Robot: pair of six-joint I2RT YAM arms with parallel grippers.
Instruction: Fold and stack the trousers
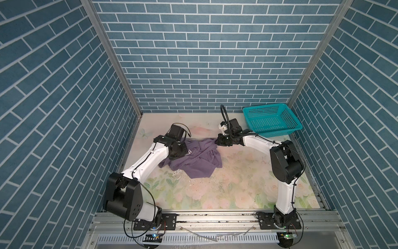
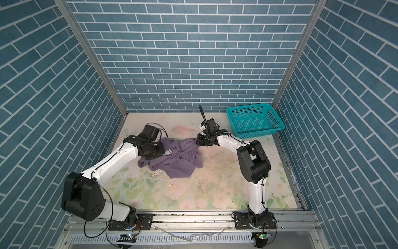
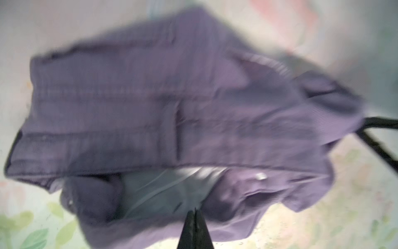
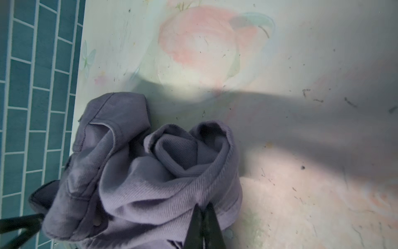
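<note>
Crumpled purple trousers [image 1: 203, 168] lie in the middle of the table. In the left wrist view their waistband [image 3: 170, 137] runs across, with a pale inner lining [image 3: 157, 191] showing in the opening. My left gripper is shut over the near side of that opening, nothing visible between its fingers. At the trousers' right end my right gripper is shut, its tips against bunched cloth [image 4: 165, 182]. Whether any cloth is pinched there I cannot tell. In the top left view, the left arm covers the trousers' left part.
An empty teal basket [image 1: 271, 133] stands at the back right, behind the right arm. The flowered table [image 1: 232, 186] is otherwise bare in front of the trousers and along the back. Tiled walls close in both sides and the rear.
</note>
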